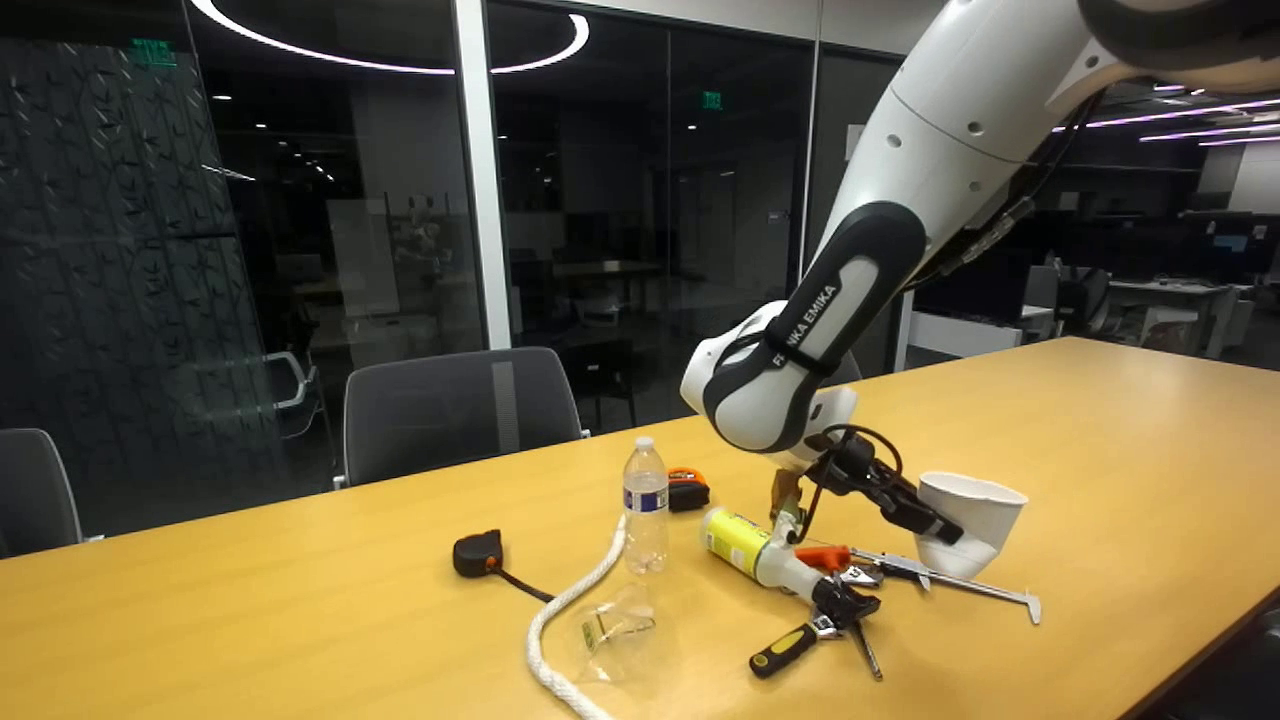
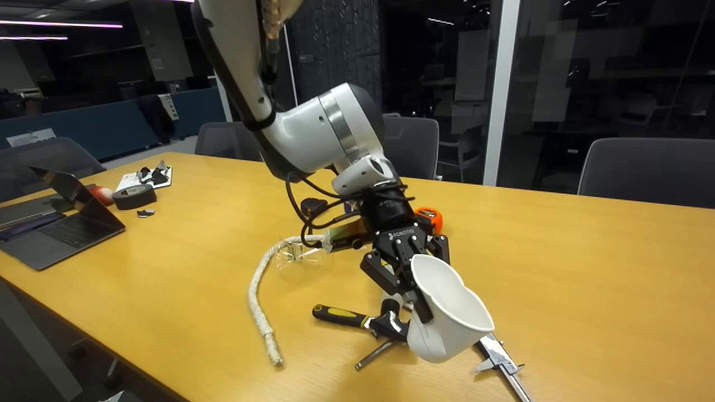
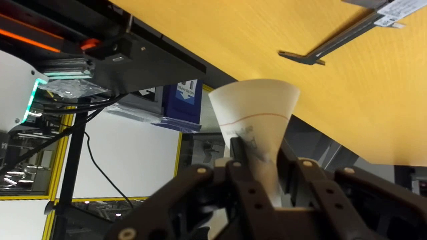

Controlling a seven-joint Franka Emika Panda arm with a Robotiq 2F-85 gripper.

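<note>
A white paper cup is squeezed in my gripper, which is shut on its side and dents it. In exterior view 2 the cup is tilted, its mouth facing up and right, and it looks empty. The wrist view has the cup standing out between the dark fingers, with a thin red line across its wall. Whether the cup's base touches anything on the table is hard to tell; it appears held above the calipers.
A yellow-labelled spray bottle, a black-and-yellow tool and an orange-handled item lie close by. A clear water bottle, white rope, two tape measures and a crumpled clear plastic sit farther left. The table's right side is mostly clear.
</note>
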